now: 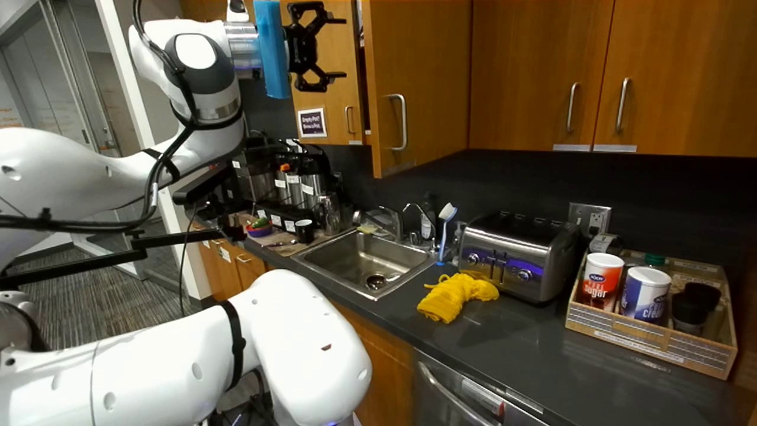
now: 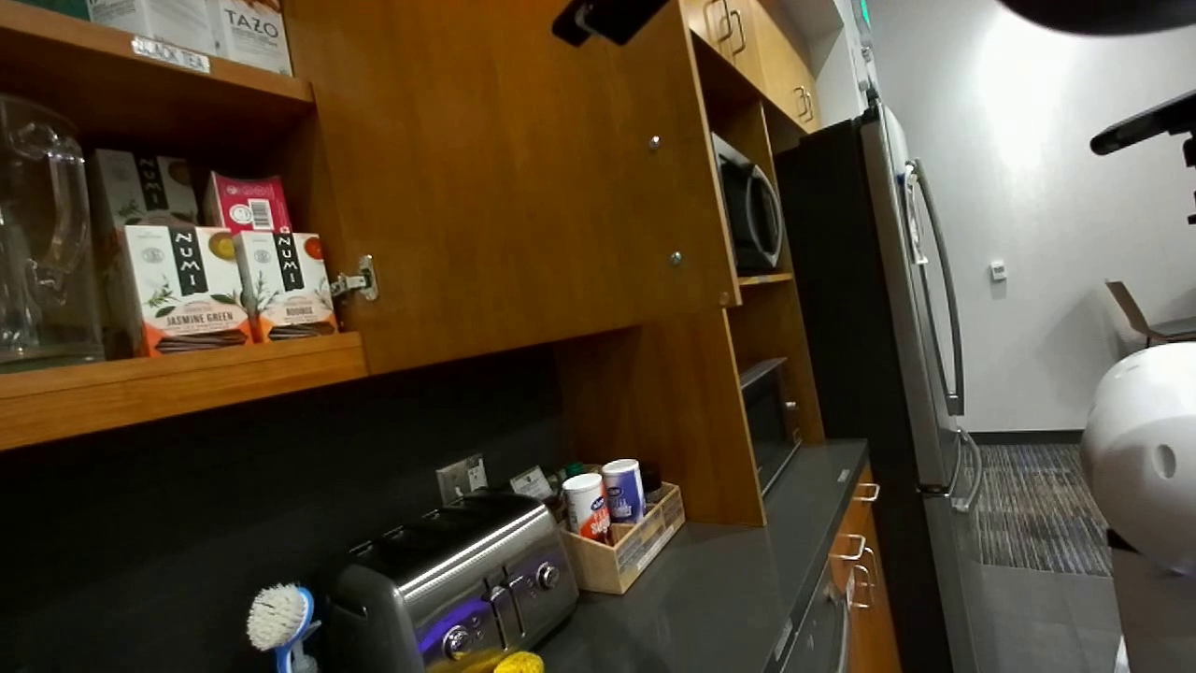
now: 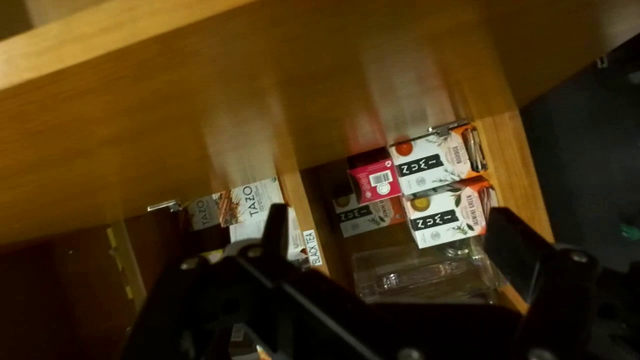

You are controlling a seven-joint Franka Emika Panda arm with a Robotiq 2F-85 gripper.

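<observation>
My gripper (image 1: 337, 47) is up by the upper cabinets, fingers spread and nothing between them. In front of it, the cabinet door (image 1: 419, 78) stands swung out. Seen from the wrist, a dark finger (image 3: 274, 231) shows at the left and another at the right, wide apart. Past them lie the open cabinet's shelves with a Numi jasmine green box (image 3: 447, 213), a Numi rooibos box (image 3: 435, 162), a pink box (image 3: 376, 180), Tazo boxes (image 3: 255, 201) and a clear pitcher (image 3: 420, 276). Exterior view 2 shows the same jasmine green box (image 2: 187, 290) on the lower shelf.
On the counter below are a sink (image 1: 365, 255), a yellow cloth (image 1: 455, 297), a steel toaster (image 1: 521, 255) and a wooden box (image 1: 653, 344) holding sugar and creamer canisters. Counter space in front of the wooden box is clear.
</observation>
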